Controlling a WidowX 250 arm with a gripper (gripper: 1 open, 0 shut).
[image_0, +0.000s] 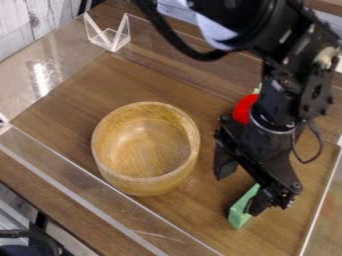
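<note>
My black gripper (250, 178) is open, low over the right part of the wooden table, with its fingers above a green block (241, 210) that is partly hidden under it. A tan wooden bowl (144, 170) sits to the left of the gripper. A red object (246, 107) with a bit of green behind it is mostly hidden by the arm.
The table (80, 100) is bare at the upper left. Clear plastic edging runs along the near and left sides, with a small clear bracket (110, 35) at the back left.
</note>
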